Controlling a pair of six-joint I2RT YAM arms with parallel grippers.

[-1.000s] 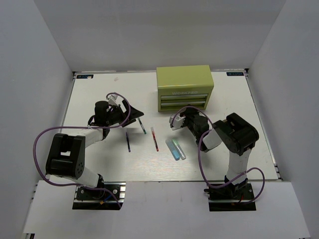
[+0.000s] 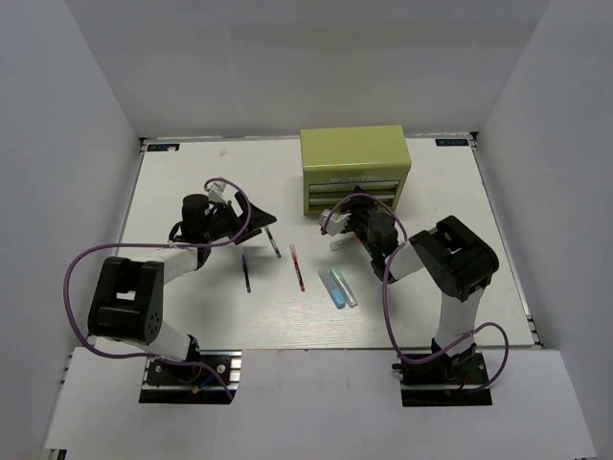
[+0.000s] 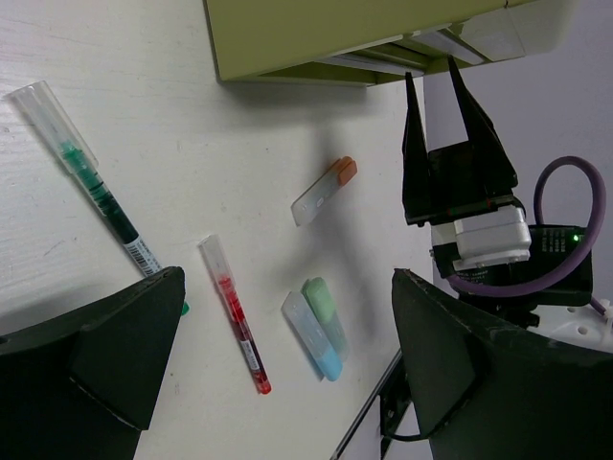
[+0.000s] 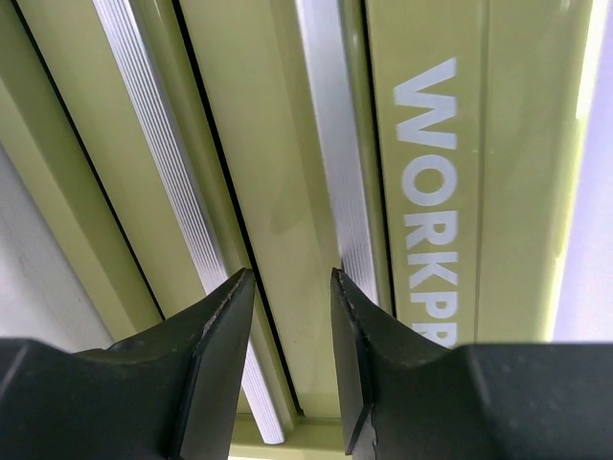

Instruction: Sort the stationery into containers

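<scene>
A green box (image 2: 354, 150) with drawers and silver strips stands at the back. Against its front is my right gripper, part open; its fingers (image 4: 230, 321) show nothing between them, and whether they touch a strip I cannot tell. Over the table, my left gripper is open and empty. Below it lie a green pen (image 3: 105, 206) and a red pen (image 3: 235, 316); a dark pen (image 2: 245, 273) rests farther left. Nearer the right arm are a blue-ended piece (image 3: 313, 335), a green-ended one (image 3: 327, 311) and an orange-ended one (image 3: 324, 192).
The right arm (image 2: 460, 254) covers part of the table before the box. Open table (image 2: 172, 192) lies at the back left, and more is free along the front. Grey walls enclose the sides and back.
Over the last second my right gripper has moved toward the box's drawers. The left arm and the loose items stay where they were.
</scene>
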